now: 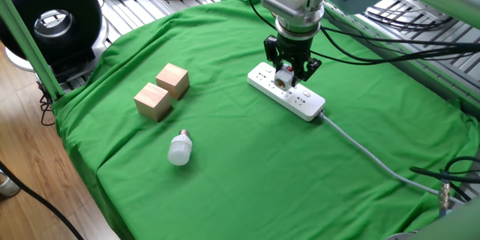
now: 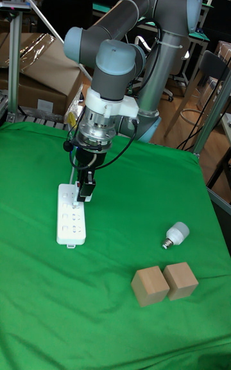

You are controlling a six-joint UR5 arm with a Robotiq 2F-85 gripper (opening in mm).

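A white power strip (image 1: pixel 306 107) lies on the green cloth, its cable leading off to the right in exterior view 1. Just over its middle, my gripper (image 1: pixel 291 70) points down, shut on a small white lamp socket (image 1: pixel 283 80) with a brassy opening. In exterior view 3 the gripper (image 2: pixel 83 193) hides most of the socket and the far part of the strip (image 2: pixel 70 236). The socket's underside is hidden, so I cannot tell whether it touches the strip. A white light bulb (image 1: pixel 180 150) lies on its side, well apart from the strip.
Two wooden blocks, one nearer (image 1: pixel 153 103) and one farther (image 1: pixel 172 80), stand close together near the bulb. The strip's grey cable (image 1: pixel 367 154) crosses the cloth. Between bulb and strip, the green cloth (image 1: pixel 240 146) is bare.
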